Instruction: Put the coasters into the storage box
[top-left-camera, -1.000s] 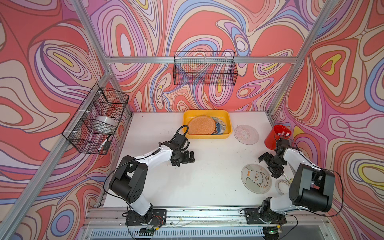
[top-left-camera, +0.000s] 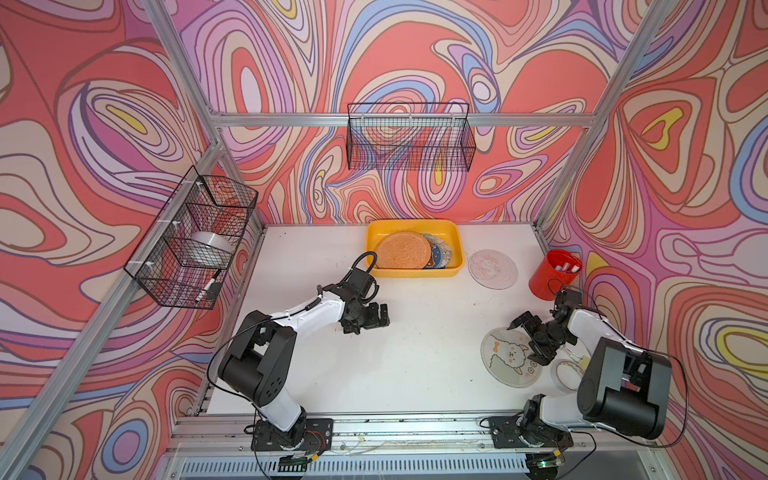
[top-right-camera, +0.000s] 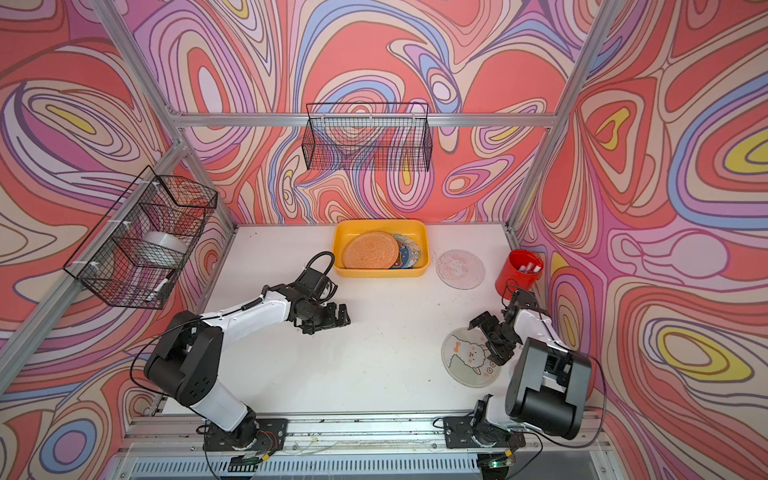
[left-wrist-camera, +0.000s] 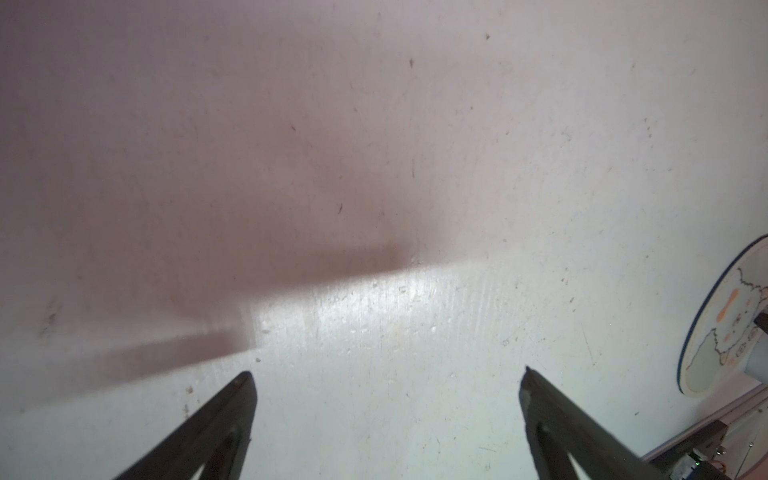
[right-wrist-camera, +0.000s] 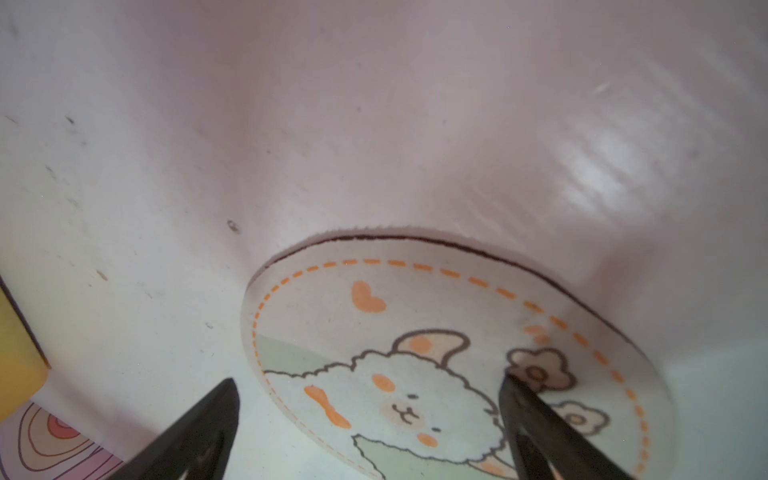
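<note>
A yellow storage box (top-left-camera: 415, 273) stands at the back of the table, with an orange coaster (top-left-camera: 404, 249) and blue patterned coasters (top-left-camera: 439, 254) in it. To its right a pink coaster (top-left-camera: 493, 269) lies flat. At the front right lies a pale coaster with a puppy drawing (right-wrist-camera: 400, 384). Over that coaster's right edge my right gripper is open, its fingers (right-wrist-camera: 204, 432) apart and nothing gripped. Left of centre, above bare table, my left gripper hangs open and empty.
Behind the right arm is a red bucket (top-left-camera: 552, 276) with things inside. A white round object (top-left-camera: 568, 374) sits beside the right arm. Wire baskets hang on the back (top-left-camera: 410, 148) and left (top-left-camera: 196, 248). The table's middle is clear.
My right gripper has shifted left and toward the front, coming over the puppy coaster's right edge. The coaster lies almost where it was. My left arm has stayed put.
</note>
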